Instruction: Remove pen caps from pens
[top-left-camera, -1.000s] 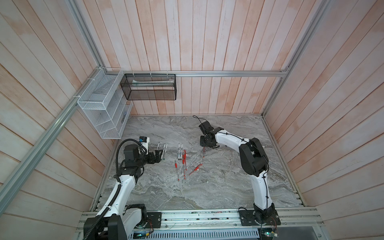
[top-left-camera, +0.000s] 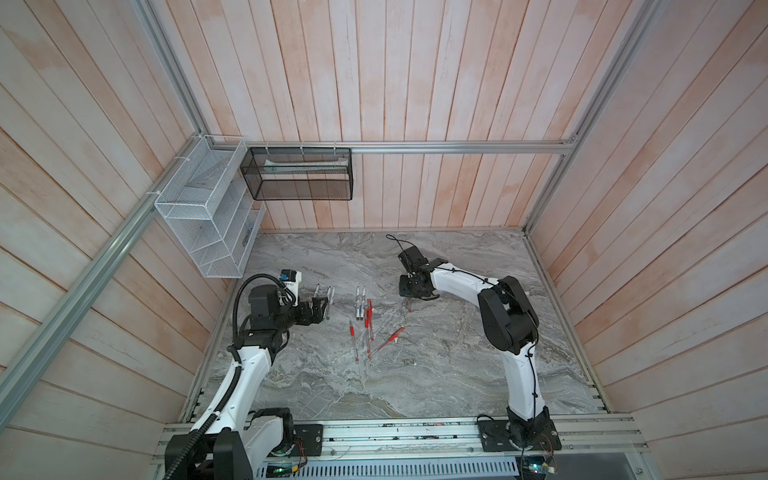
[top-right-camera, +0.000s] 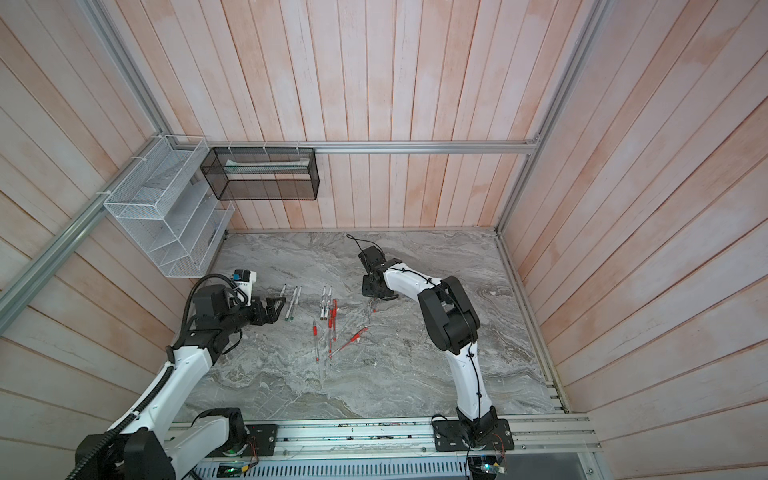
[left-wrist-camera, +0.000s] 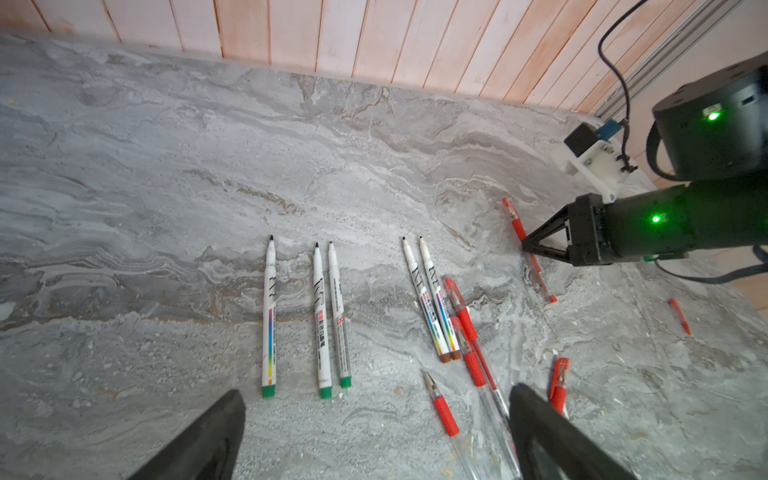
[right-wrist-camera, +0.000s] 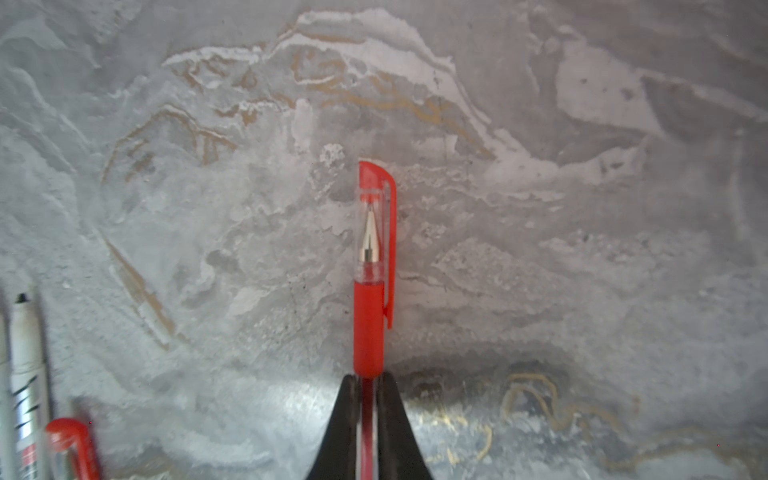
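In the right wrist view a capped red pen (right-wrist-camera: 369, 328) points up the picture, its clear cap with red clip still over the tip. My right gripper is shut on its barrel, just below the red grip. The left wrist view also shows that pen (left-wrist-camera: 513, 217), held in the right gripper. My left gripper stands wide open over the table, nothing between its blurred fingers. An uncapped red pen (left-wrist-camera: 442, 409), two red-capped pens side by side, including one red pen (left-wrist-camera: 462, 309), and a loose red cap (left-wrist-camera: 558, 384) lie nearby.
Several white markers lie in the left wrist view, among them a green-ended marker (left-wrist-camera: 269, 320) and a brown-ended marker (left-wrist-camera: 425, 300). A small red piece (left-wrist-camera: 679, 316) sits at the right. The table (left-wrist-camera: 160, 144) behind the markers is clear. Baskets (top-left-camera: 297, 173) hang at the back wall.
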